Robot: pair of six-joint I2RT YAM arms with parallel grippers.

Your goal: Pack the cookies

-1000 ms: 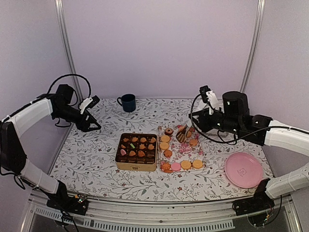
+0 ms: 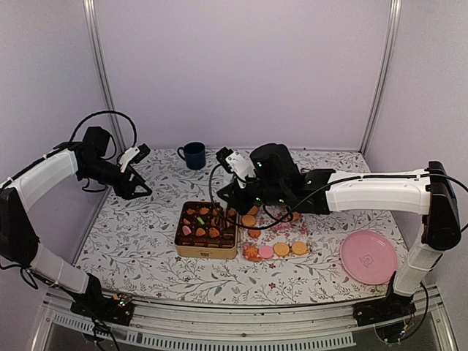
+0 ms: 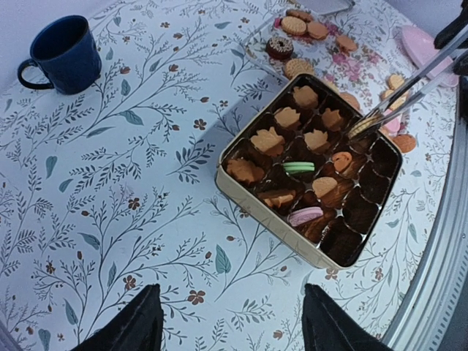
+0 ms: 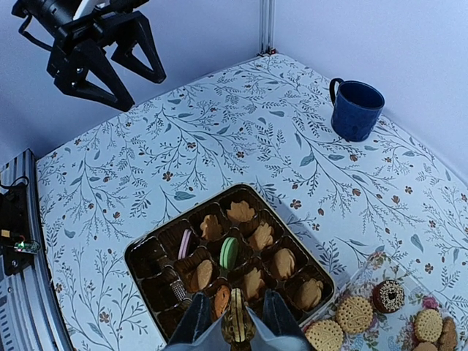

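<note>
A tan box (image 2: 206, 251) with a dark compartment insert holds cookies, among them a green macaron (image 3: 298, 167) and a pink one (image 3: 306, 215); several compartments at one end are empty. My right gripper is over the box's right side, shut on metal tongs that hold an upright cookie (image 3: 363, 126) at a compartment. My left gripper (image 2: 134, 183) hangs open and empty above the table's left side.
A clear tray (image 2: 278, 238) with loose cookies lies right of the box. A pink plate (image 2: 368, 257) is at the front right, a navy mug (image 2: 193, 155) at the back. The table's left part is clear.
The left arm is practically still.
</note>
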